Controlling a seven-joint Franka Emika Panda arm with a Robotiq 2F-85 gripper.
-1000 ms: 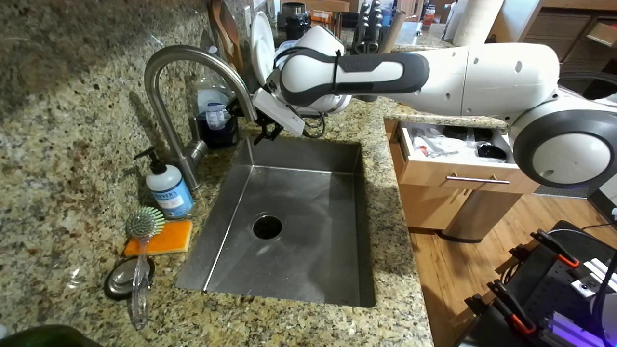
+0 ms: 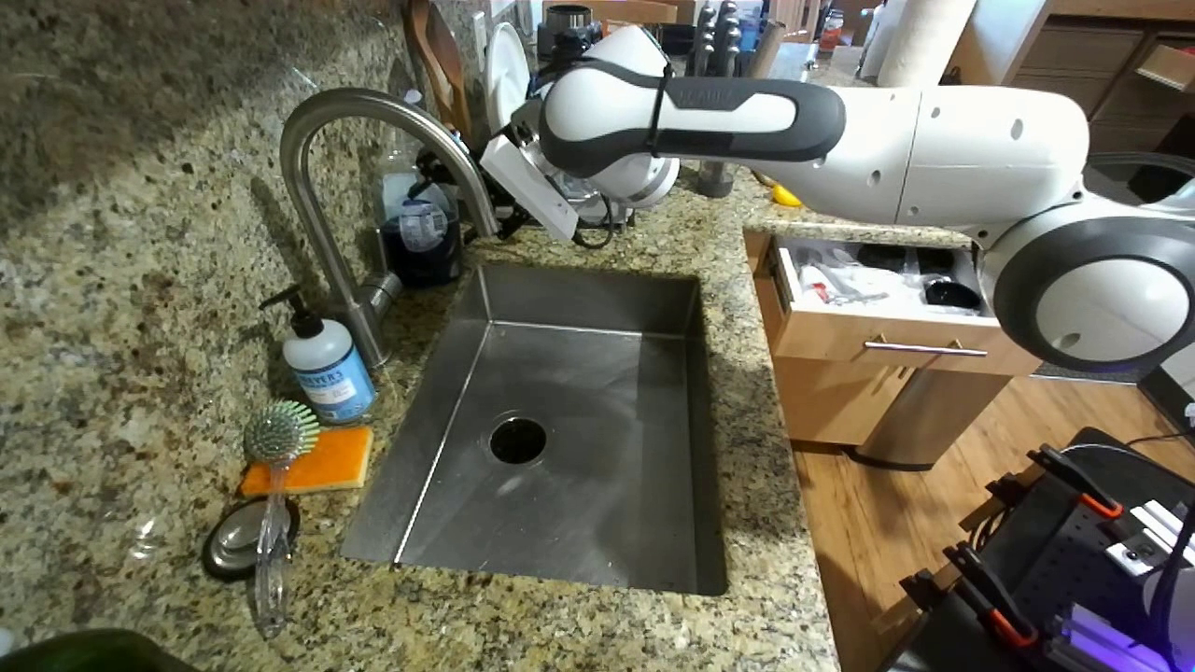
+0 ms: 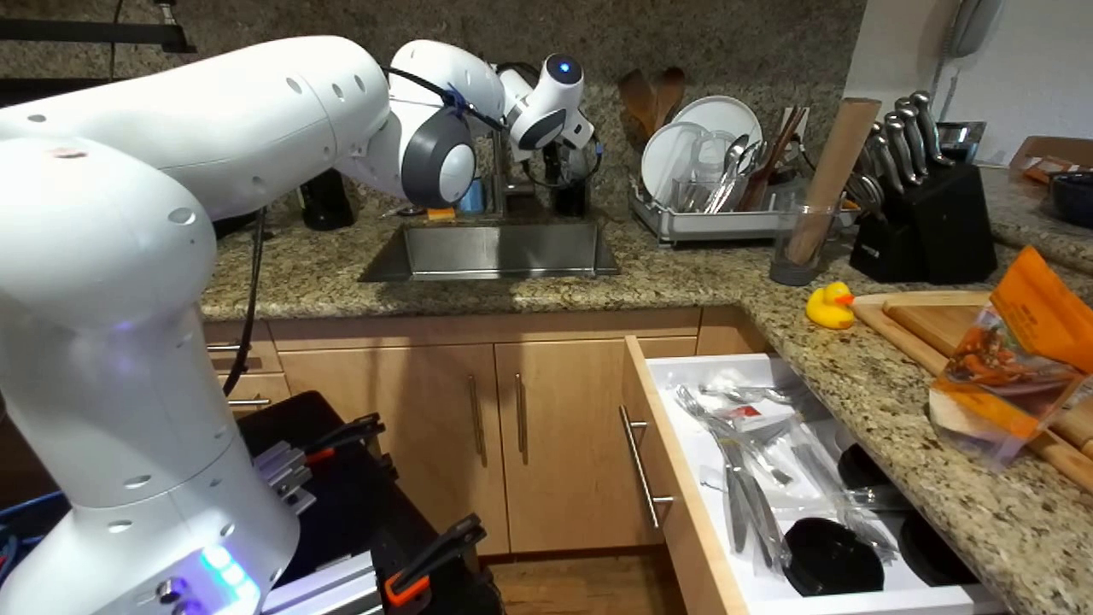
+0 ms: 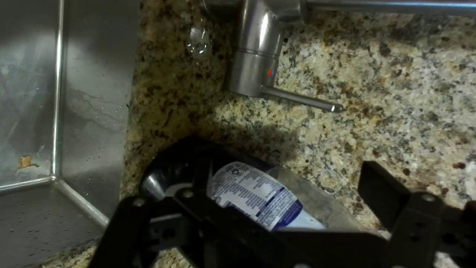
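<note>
Behind the faucet's base, by the sink corner, stands a bottle with a white and blue label (image 4: 254,194), its lower part filled with dark liquid (image 2: 431,256). My gripper is open over it in the wrist view. The left finger (image 4: 204,176) overlaps the label's left edge, while the right finger (image 4: 383,192) stands clear of the bottle on the right. Whether the left finger touches the bottle cannot be told. In exterior view 1 the fingers are partly hidden near the bottle's top; in exterior view 2 the arm covers most of them.
The faucet (image 2: 319,218) arches close beside my wrist, its lever (image 4: 308,99) near the bottle. An empty sink (image 2: 583,448) lies in front. A dish rack (image 3: 738,227) stands to the right. Soap (image 2: 330,370), a sponge (image 2: 336,459) and a brush (image 2: 280,431) line the wall side. A drawer (image 3: 666,461) stands open.
My wrist has risen and shifted slightly toward the wall in exterior view 1. The gripper's dark parts have moved from above the sink's far corner to near the bottle's top.
</note>
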